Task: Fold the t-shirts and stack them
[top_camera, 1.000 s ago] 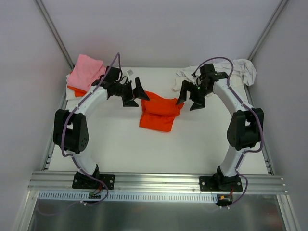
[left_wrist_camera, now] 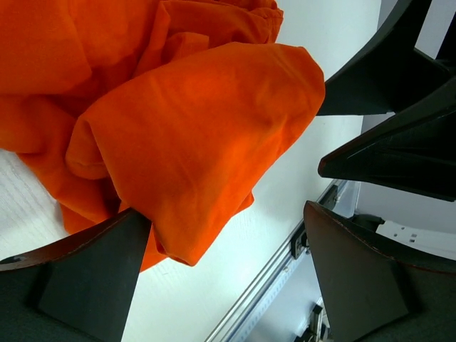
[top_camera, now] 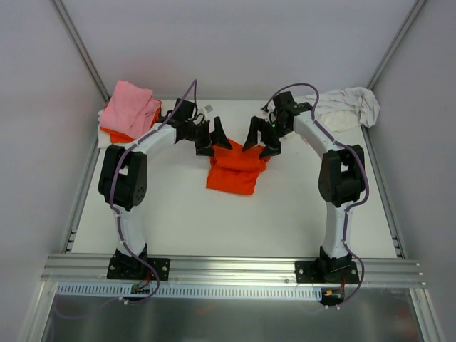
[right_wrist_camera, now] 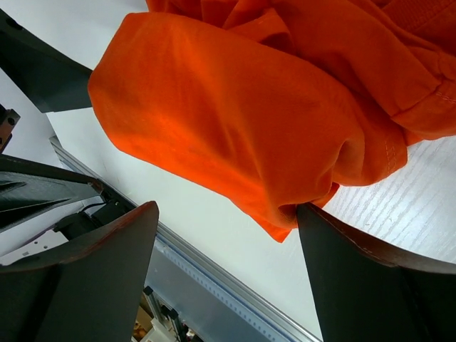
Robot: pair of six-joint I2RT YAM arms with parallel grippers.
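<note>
An orange t-shirt (top_camera: 235, 174) lies crumpled in the middle of the table, a flat part toward the front and bunched folds behind. My left gripper is over its back left part, open, with an orange fold between the fingers. My right gripper is over the back right part; its fingers stand apart, one touching the cloth, which reaches into the space between them. In both wrist views the other gripper's black fingers show beyond the shirt.
A pink and orange pile of folded shirts (top_camera: 128, 107) sits at the back left. White cloths (top_camera: 353, 105) lie heaped at the back right. The front of the table (top_camera: 235, 228) is clear.
Both arms have moved inward toward each other, bringing the grippers from beside the orange shirt to over its back edge. The shirt looks little changed in the top view.
</note>
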